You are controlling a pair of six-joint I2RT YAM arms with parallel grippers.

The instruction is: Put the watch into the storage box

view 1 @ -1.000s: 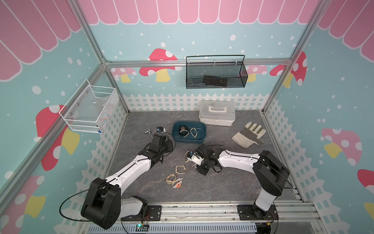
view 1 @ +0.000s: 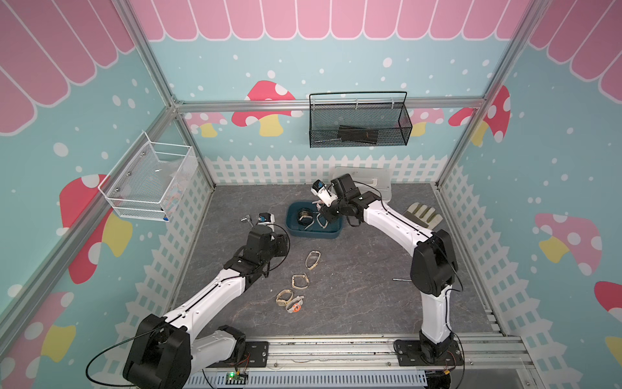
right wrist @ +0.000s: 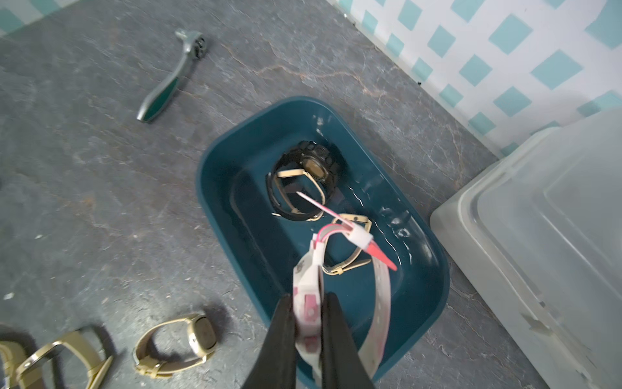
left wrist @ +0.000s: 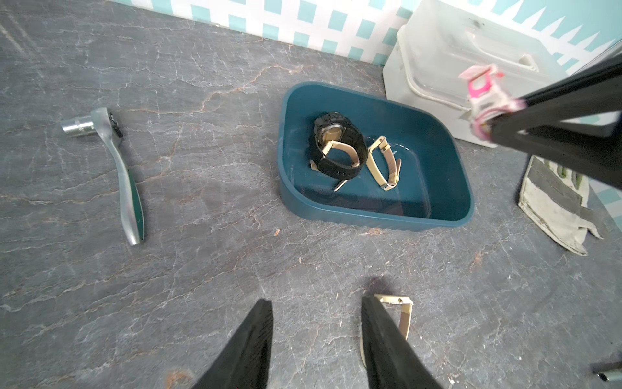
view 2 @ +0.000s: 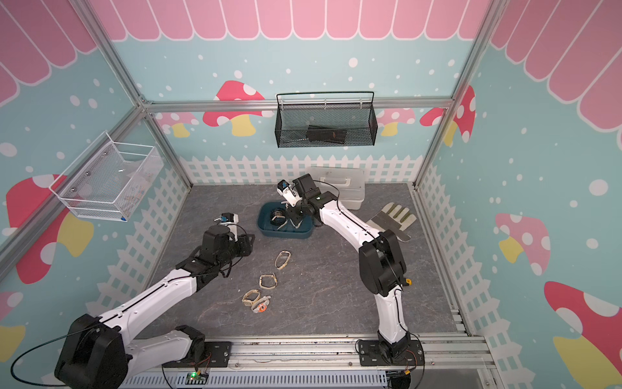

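Note:
In the right wrist view, my right gripper is shut on a white-and-pink watch [right wrist: 382, 304], whose looped strap hangs over the dark blue storage box [right wrist: 223, 217]. Inside the box lie a black watch [right wrist: 317, 162] ringed around a beige strap, and a separate beige watch [right wrist: 355, 264]. On the table outside it are several more watches: a beige one [view 1: 313, 260] nearest the box, another beige one [view 1: 300, 281], a third [view 1: 284, 297], and a white-and-orange one [view 1: 294, 304]. My left gripper stands open and empty, left of the box's front.
A clear-lidded white case [view 2: 343, 184] stands behind and right of the box. A work glove [view 2: 393, 220] lies further right. The ratchet wrench [left wrist: 123, 171] rests left of the box. A black wire basket [view 1: 361, 123] hangs on the back wall.
My right gripper has travelled from the front table area back to over the box, still holding the white-and-pink watch. The left gripper has shifted only slightly and stays open.

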